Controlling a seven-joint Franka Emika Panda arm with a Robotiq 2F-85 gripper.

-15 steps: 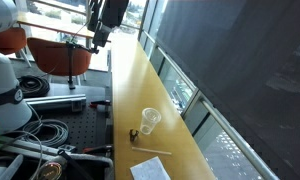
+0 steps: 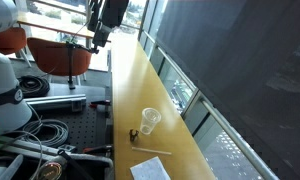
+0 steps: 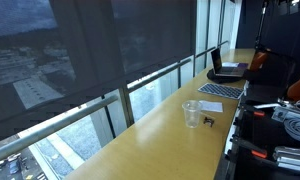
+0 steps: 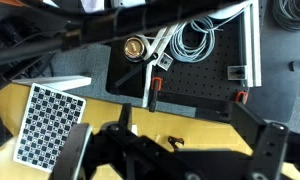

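Observation:
A clear plastic cup [image 2: 150, 120] stands upright on the wooden table, also visible in exterior view 2 [image 3: 192, 112]. Beside it lies a small dark object [image 2: 133, 135], too small to identify. A thin stick [image 2: 151, 151] and a white sheet [image 2: 149, 169] lie nearer the camera in exterior view 1. High at the upper left of that view hangs my gripper [image 2: 98, 32], well away from the cup. In the wrist view my gripper is open, its dark fingers wide apart, with nothing visibly held. The cup cannot be made out there.
A checkered board [image 4: 48, 128] lies on the table, and a laptop [image 3: 226, 68] stands farther back. Alongside the table edge is a black perforated base [image 4: 205, 72] with coiled cables [image 4: 193, 40]. The window side [image 3: 140, 100] bounds the table; much of its top is clear.

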